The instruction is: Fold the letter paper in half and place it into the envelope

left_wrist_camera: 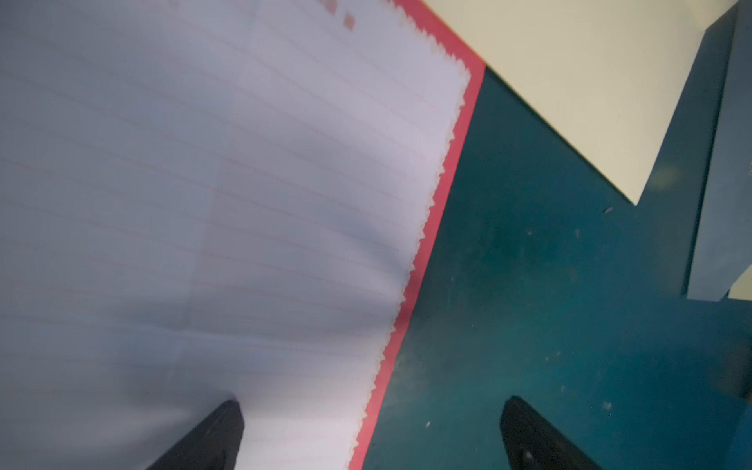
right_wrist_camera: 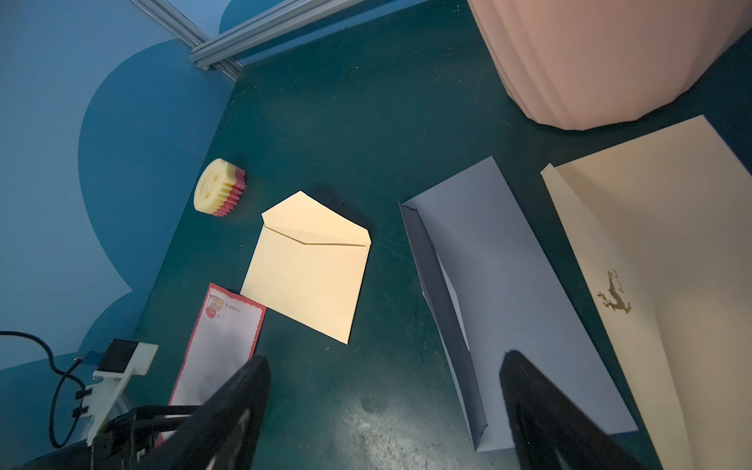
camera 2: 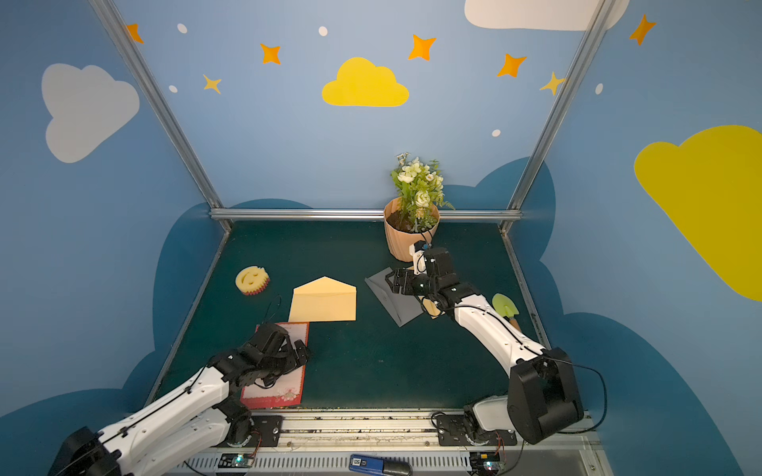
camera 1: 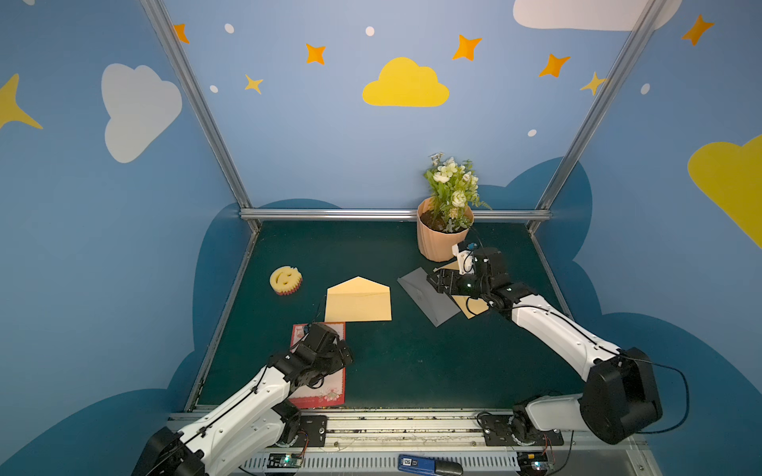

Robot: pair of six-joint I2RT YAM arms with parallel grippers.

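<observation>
The letter paper [camera 1: 331, 390], lined white with a red border, lies unfolded at the front left of the table. Low over its right edge, my left gripper is open with nothing held; the border runs beneath the gap. Just behind the paper is a cream envelope [camera 1: 358, 305], its flap pointing to the back. To the right a grey envelope [right_wrist_camera: 532, 297] lies slanted, and beyond it another cream envelope [right_wrist_camera: 689, 258] with a gold mark. My right gripper stands open above the grey envelope's near side, its fingers empty.
A flower pot [camera 1: 438, 238] stands at the back right. A yellow smiley cake-like object [camera 1: 285, 280] sits at the left. In the top right view a green-headed tool [camera 2: 504, 306] lies by the right edge. The front middle is bare.
</observation>
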